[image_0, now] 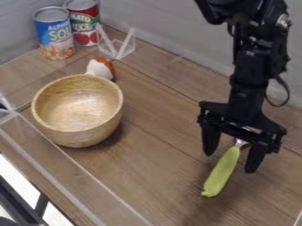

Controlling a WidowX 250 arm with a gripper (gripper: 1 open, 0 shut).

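The black gripper (pixel 236 146) hangs at the right, open, its two fingers spread over the upper end of a long pale green-yellow object (pixel 220 175), like a cucumber or corn, lying on the wooden table. Whether the fingers touch it cannot be told. A pale tip of the object shows between the fingers.
A wooden bowl (pixel 77 119) sits at the left. Behind it lie a white and orange object (pixel 101 68) and two cans, a blue one (pixel 56 35) and a red one (pixel 84 22). The table's middle (pixel 160 106) is clear.
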